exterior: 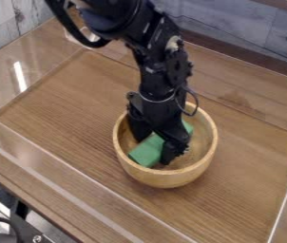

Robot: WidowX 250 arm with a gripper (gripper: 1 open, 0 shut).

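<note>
A tan round bowl (172, 177) sits on the wooden table, holding a green object (147, 153). My black gripper (157, 142) reaches down from the top into the bowl, over the green object, partly covering it. Its fingers are dark and overlap the arm, so whether they touch the object is unclear.
Bare wooden table (51, 114) surrounds the bowl on both sides. A wall panel (254, 47) runs along the back right, and black cables lie off the table's lower left edge.
</note>
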